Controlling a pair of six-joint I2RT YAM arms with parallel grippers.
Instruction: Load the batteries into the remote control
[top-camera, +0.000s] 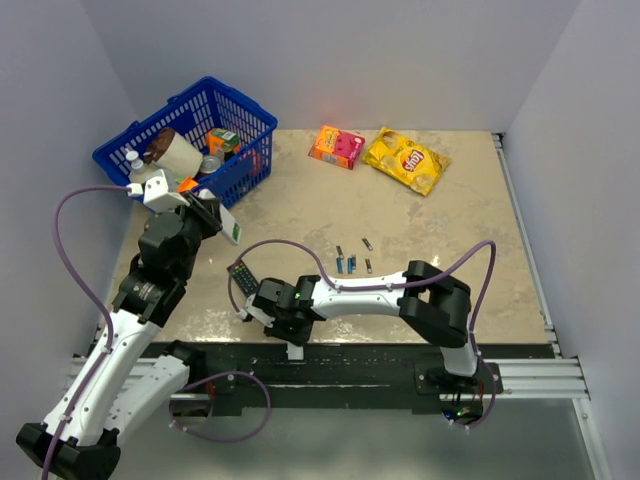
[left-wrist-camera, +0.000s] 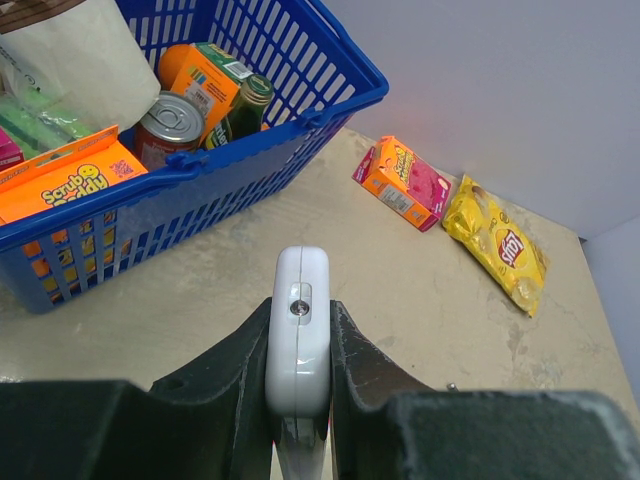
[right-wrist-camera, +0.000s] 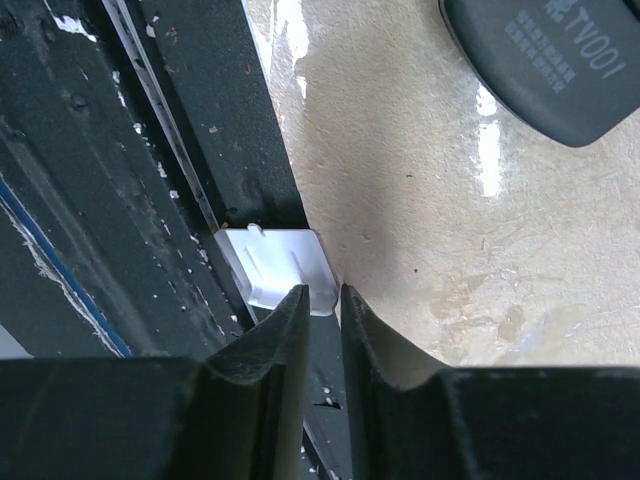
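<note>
My left gripper is shut on a white remote (left-wrist-camera: 300, 325), held end-on in the left wrist view; a green mark on it shows in the top view. At the table's front edge, a small white cover-like piece (right-wrist-camera: 275, 265) lies on the black rail. My right gripper is slightly open at that piece's near corner. Whether both fingers touch it, I cannot tell. Several small batteries (top-camera: 350, 264), some blue and some dark, lie mid-table. A black remote (top-camera: 243, 278) rests left of the right gripper, its rounded, printed end showing in the right wrist view.
A full blue basket (top-camera: 250, 175) stands at the back left, close to the left gripper. A pink-orange box (top-camera: 337, 147) and a yellow chip bag (top-camera: 407, 161) lie at the back. The table's right side is clear.
</note>
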